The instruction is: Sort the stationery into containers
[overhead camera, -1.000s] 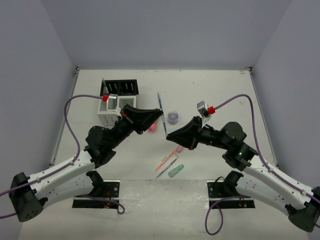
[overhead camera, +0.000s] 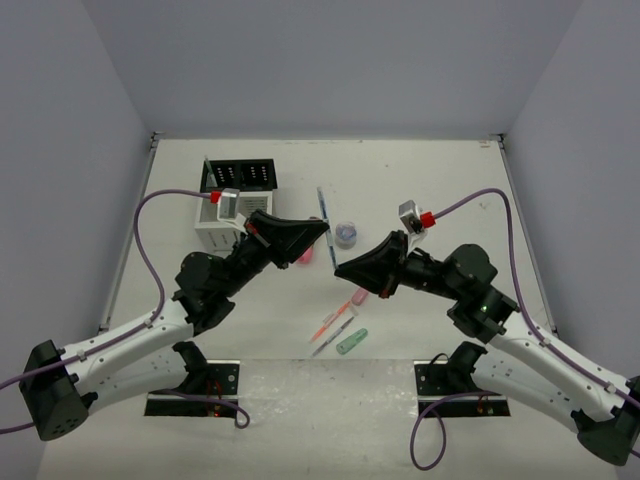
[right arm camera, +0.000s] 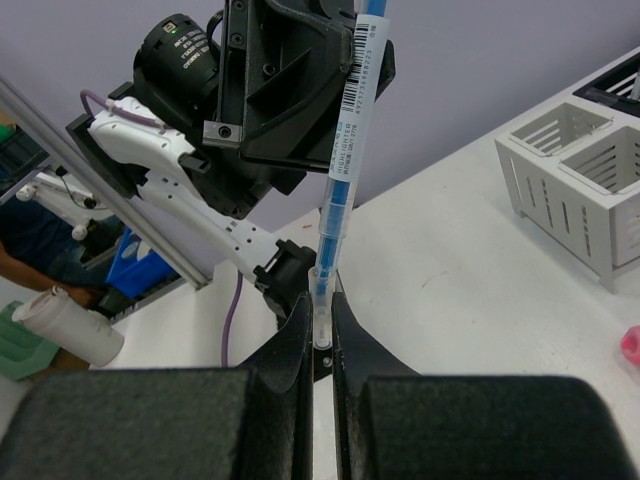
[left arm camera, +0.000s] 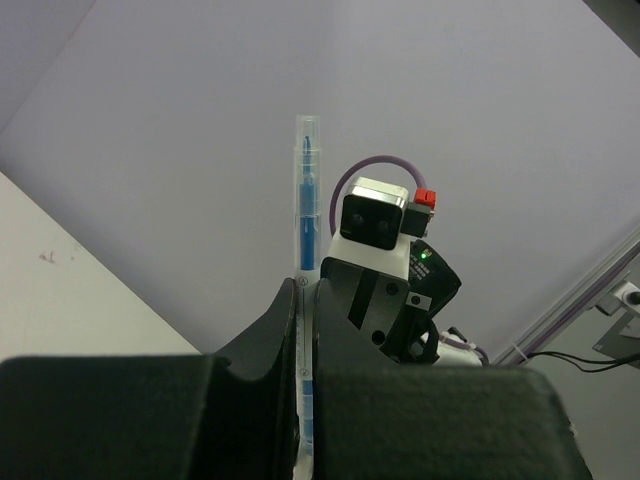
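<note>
A clear blue pen with a white barcode label (right arm camera: 352,125) hangs in the air between both arms. My left gripper (overhead camera: 326,226) is shut on its middle; in the left wrist view the pen (left arm camera: 307,225) rises upright from between the fingertips. Lower down, my right gripper (overhead camera: 337,269) is shut on the pen's bottom end, its fingers (right arm camera: 345,330) close against both sides. At the back left, a white basket (overhead camera: 212,240) stands in front of a black basket (overhead camera: 262,168); a thin light item (overhead camera: 209,170) leans up from the black one.
Loose on the table lie an orange pen (overhead camera: 330,321), a grey pen (overhead camera: 333,337), a green item (overhead camera: 352,341), a pink block (overhead camera: 359,297), a pink item (overhead camera: 305,256) and a round bluish item (overhead camera: 346,234). The back right is largely bare.
Both arms and the pen have shifted very slightly to the right since one second ago.
</note>
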